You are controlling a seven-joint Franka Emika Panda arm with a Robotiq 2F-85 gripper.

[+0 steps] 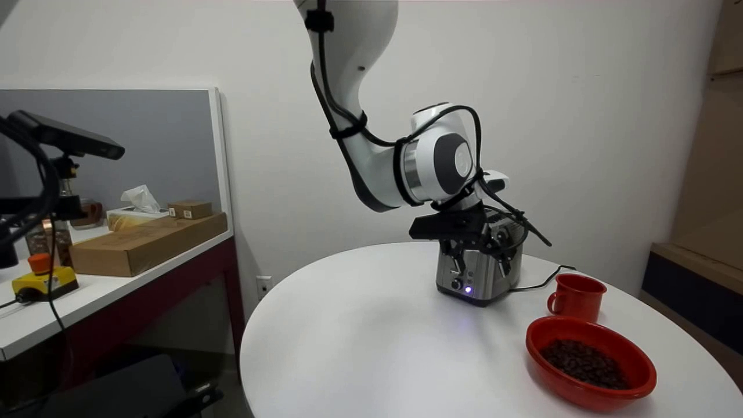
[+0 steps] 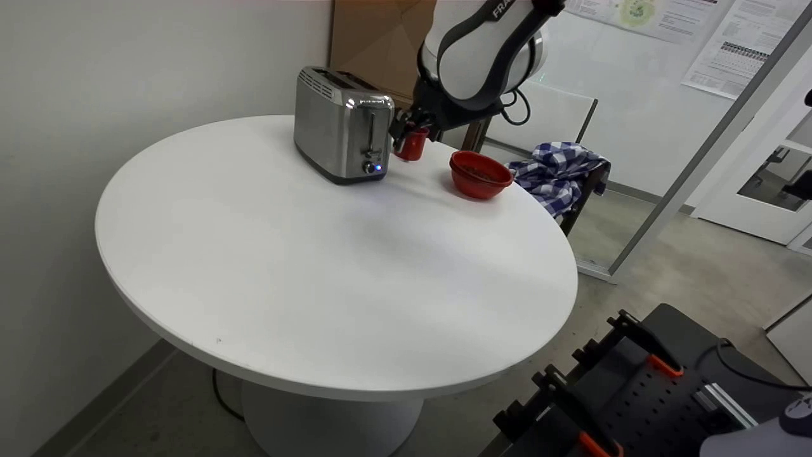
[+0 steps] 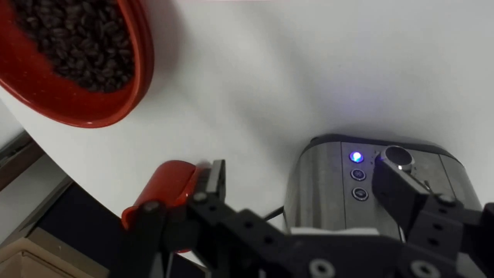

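A silver toaster (image 1: 485,284) stands on the white round table, its blue light lit. In exterior view 1 my gripper (image 1: 482,267) hangs low over the toaster's lever end. The wrist view has the gripper open, its fingers (image 3: 215,178) wide apart and nothing held between them. One finger overlaps the toaster's control panel (image 3: 366,178) near the knob; contact cannot be told. The lever is hidden in exterior view 1, but the lever (image 2: 371,136) shows in exterior view 2, pressed down on the toaster's end face.
A red mug (image 1: 578,298) stands right of the toaster, and a red bowl (image 1: 543,373) of dark beans is nearer the table's edge. The toaster's black cord (image 1: 547,281) runs behind the mug. Wide bare table (image 2: 304,274) lies on the other side.
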